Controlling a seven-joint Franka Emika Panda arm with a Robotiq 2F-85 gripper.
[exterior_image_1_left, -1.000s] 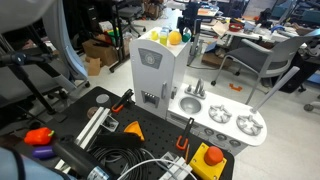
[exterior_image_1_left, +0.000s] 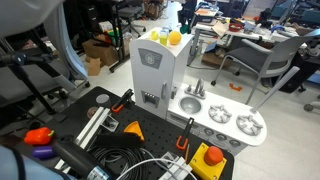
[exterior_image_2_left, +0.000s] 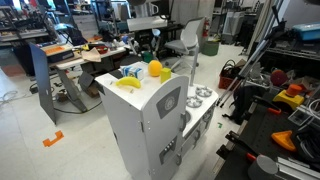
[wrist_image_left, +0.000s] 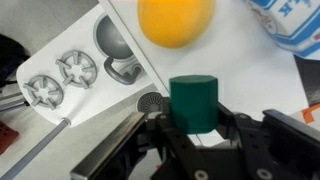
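A small green object (wrist_image_left: 193, 103) with a flat round end sits between the fingers of my gripper, which is shut on it in the wrist view. Below it in that view lies the white top of the toy cabinet (exterior_image_2_left: 148, 98). An orange ball (wrist_image_left: 174, 20) rests on this top beside the green object, and a blue-and-white carton (wrist_image_left: 289, 22) is at the upper right. A yellow banana (exterior_image_2_left: 96, 85) lies near the cabinet's edge in exterior view 2. The underside of the green object is hidden.
A white toy counter with a sink (exterior_image_1_left: 191, 105) and burners (exterior_image_1_left: 249, 124) stands beside the cabinet. Tools, a black cable coil (exterior_image_1_left: 115, 160) and a yellow box with a red button (exterior_image_1_left: 212, 156) occupy the dark table in front.
In exterior view 1, the arm over the cabinet has shifted, and the green object that stood among the things on top one second ago no longer shows there.
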